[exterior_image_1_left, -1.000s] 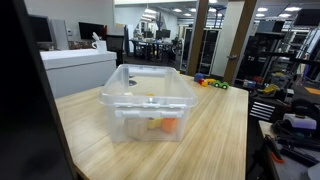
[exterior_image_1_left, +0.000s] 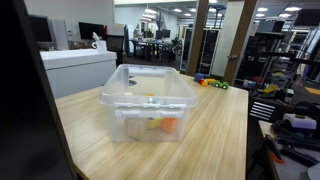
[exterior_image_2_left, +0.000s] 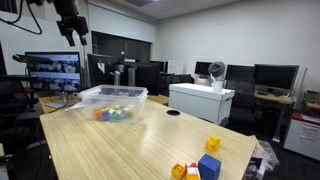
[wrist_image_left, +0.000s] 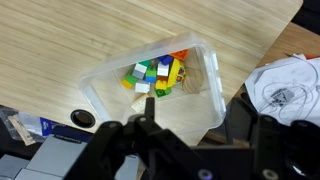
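A clear plastic bin (exterior_image_1_left: 150, 100) stands on the wooden table, with several colourful blocks (wrist_image_left: 158, 76) gathered on its floor. High above the bin's left side in exterior view 2, my gripper (exterior_image_2_left: 76, 41) points downward. In the wrist view its dark fingers (wrist_image_left: 149, 108) are spread apart, and nothing shows between them. The bin lies beneath the gripper there, its lower part partly hidden by the fingers. My gripper does not appear in exterior view 1.
Loose toys, including a blue block (exterior_image_2_left: 209, 167) and a yellow block (exterior_image_2_left: 213, 142), sit at the table's other end. A black round object (exterior_image_2_left: 173, 112) lies near the far edge. Bare wood (exterior_image_2_left: 130, 150) stretches between the bin and the toys.
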